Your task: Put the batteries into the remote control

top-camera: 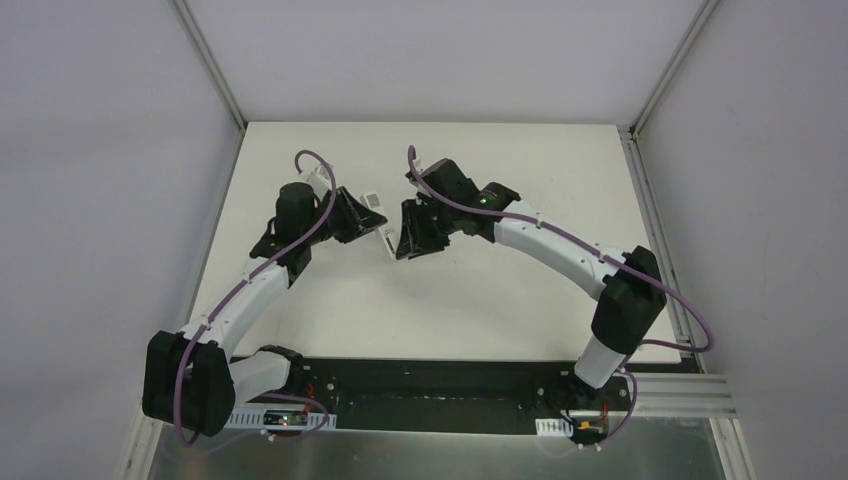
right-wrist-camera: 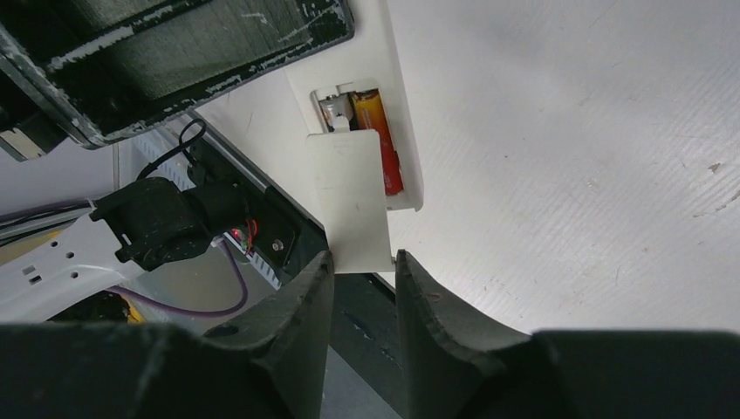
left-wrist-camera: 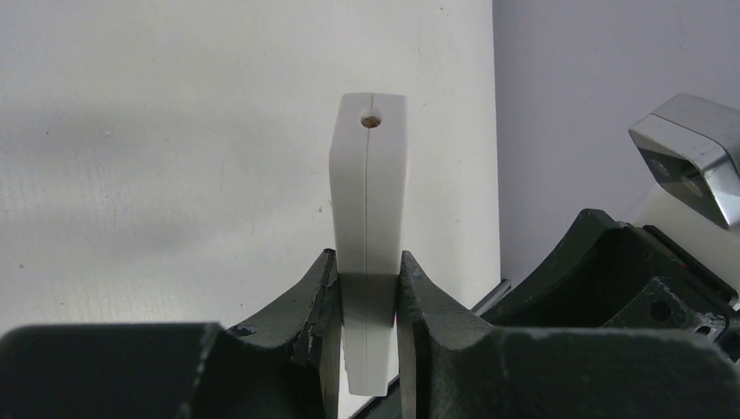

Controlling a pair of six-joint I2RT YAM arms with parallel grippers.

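Observation:
The white remote control [left-wrist-camera: 351,188] is clamped between the fingers of my left gripper, its end with a small hole facing up in the left wrist view. In the right wrist view, the remote's battery bay is uncovered at its upper part, showing an orange-red battery [right-wrist-camera: 371,113] and a silver end of a battery [right-wrist-camera: 334,108] beside it. My right gripper is shut on one end of the white battery cover [right-wrist-camera: 349,196]. The cover's far end overlaps the bay and hides part of the batteries; whether it touches the remote I cannot tell.
The white tabletop [top-camera: 480,310] is clear around both grippers. A dark finger [right-wrist-camera: 192,57] of the left gripper lies across the remote, close above the bay. Grey walls [top-camera: 770,200] flank the table.

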